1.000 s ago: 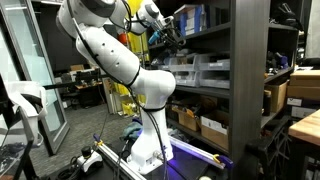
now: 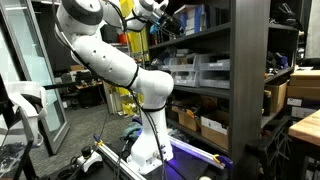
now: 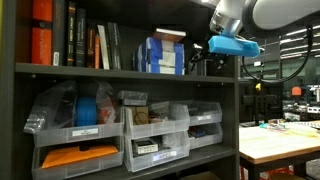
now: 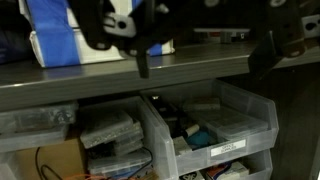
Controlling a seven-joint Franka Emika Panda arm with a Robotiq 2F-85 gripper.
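Observation:
My gripper is open, its dark fingers spread in front of the shelf's lower edge with nothing visible between them. In exterior view 2 the gripper point(image 3: 200, 50) hangs in front of the upper shelf, just right of a blue and white upright item point(image 3: 165, 57). That blue and white item point(image 4: 60, 42) shows at the upper left of the wrist view. Below the fingers sits a clear bin point(image 4: 222, 152) with mixed small things inside. In exterior view 1 the arm's white hand point(image 2: 148, 12) is near the top edge, and its fingertips are hard to make out.
Dark books point(image 3: 42, 38) stand at the left of the upper shelf. Beneath that shelf board point(image 3: 110, 73), several clear bins point(image 3: 158, 128) are stacked. A dark side panel point(image 2: 245, 75) closes the shelf's near end. Open floor lies left of the arm's base.
The arm's hand has risen a little in exterior view 1 over the last second. The shelves and bins look unchanged.

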